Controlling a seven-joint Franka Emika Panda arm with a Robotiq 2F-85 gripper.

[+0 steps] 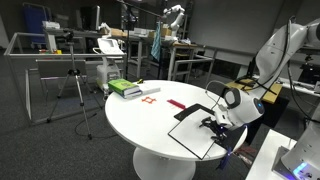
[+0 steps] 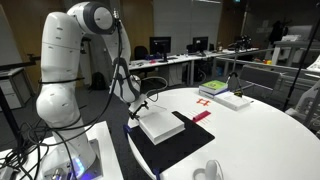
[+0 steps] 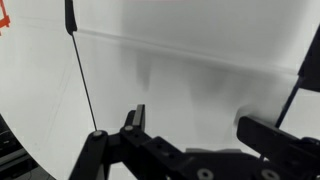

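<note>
A flat white box (image 2: 165, 126) lies on a black mat (image 2: 190, 144) near the arm's side of the round table. My gripper (image 1: 214, 127) is low over the box in the first exterior view, and by its far-left part in the second. The wrist view shows the box's broad white face (image 3: 185, 80), crossed by a faint straight ridge, with dark strips at both sides. At the bottom of that view the gripper has its two dark fingers well apart, and nothing shows between them but white surface. Whether the fingertips touch the box cannot be told.
The white round table (image 1: 145, 120) has bare room on its left. A green and white stack (image 1: 125, 87) stands at its back, with a red object (image 1: 177, 103) and an orange piece (image 1: 150, 99) nearer. A white mug (image 2: 213, 171) stands at the front in the second exterior view.
</note>
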